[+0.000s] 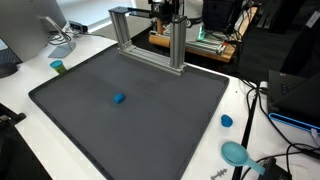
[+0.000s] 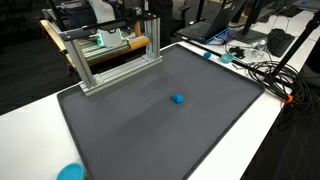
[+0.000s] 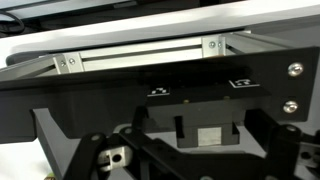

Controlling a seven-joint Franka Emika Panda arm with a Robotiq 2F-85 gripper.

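Note:
In the wrist view my gripper is open, its dark fingers spread left and right. Between and beyond them lies a black block with two small printed markers and a pale square below. This block sits against a long black panel with silver rails behind it. A silver frame with a dark top stands at the back of the grey board in exterior view 1; the arm is over it, and the fingertips are too small to make out there. I cannot tell whether the fingers touch the block.
A small blue object lies on the grey board, otherwise clear. Off the board in exterior view 1 are a blue round piece, a turquoise dish-like item and a blue-topped green cup. Cables run along the right side.

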